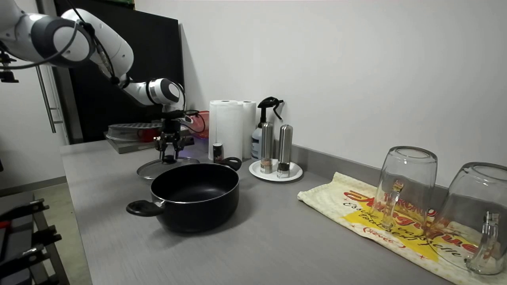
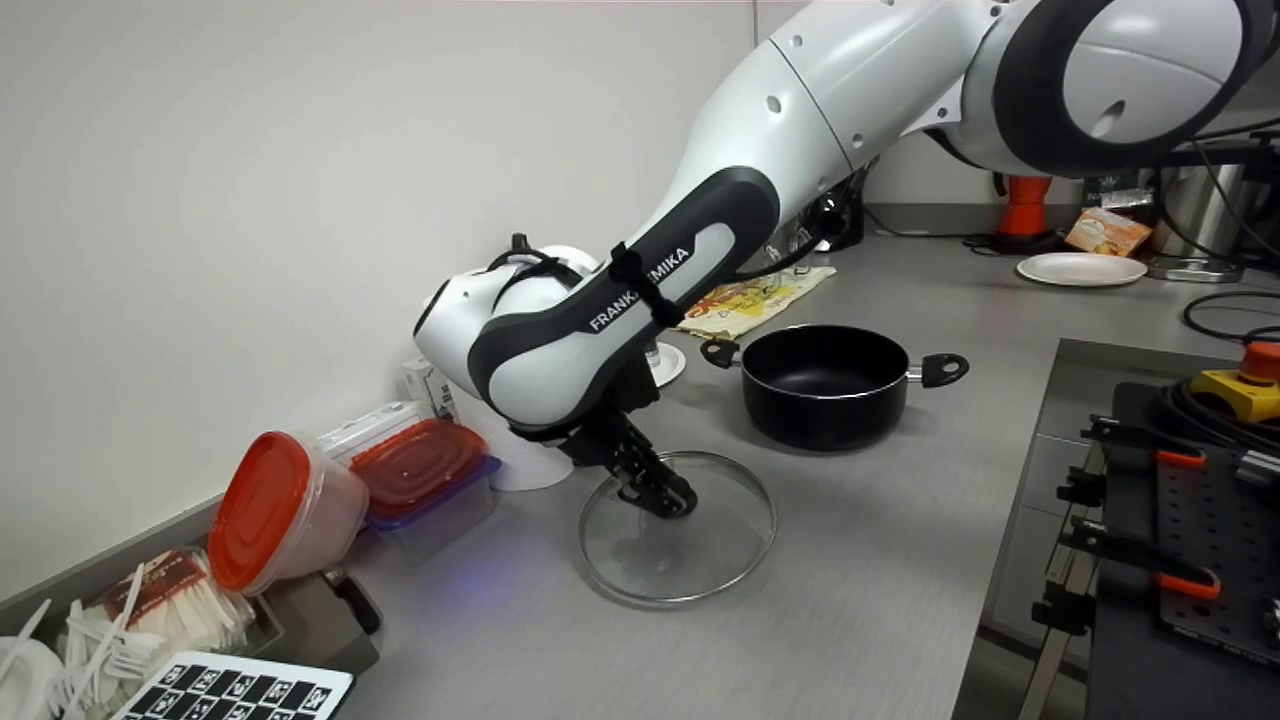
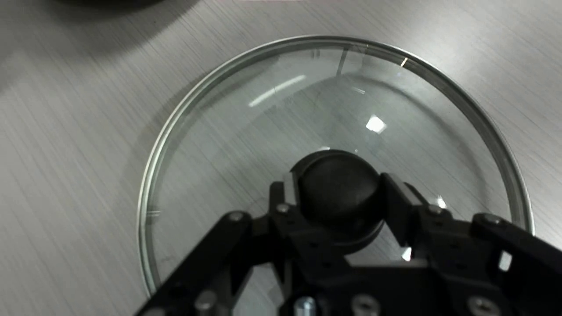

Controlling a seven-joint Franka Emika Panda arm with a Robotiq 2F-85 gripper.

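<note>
My gripper is shut on the round black knob of a glass lid, one finger pressed to each side of the knob. The clear lid with its metal rim is level, at or just above the grey counter; the exact gap cannot be told. In exterior view 1 the lid shows behind the black pot, partly covered by it. That pot stands uncovered and looks empty, with a handle on either side. Only a dark edge of it reaches the top left of the wrist view.
Behind the pot are paper towel rolls, a small dark jar, and a white plate bearing two grinders. Two glass mugs rest upside down on a cloth. Red-lidded containers line the wall. Counter in front of the lid is clear.
</note>
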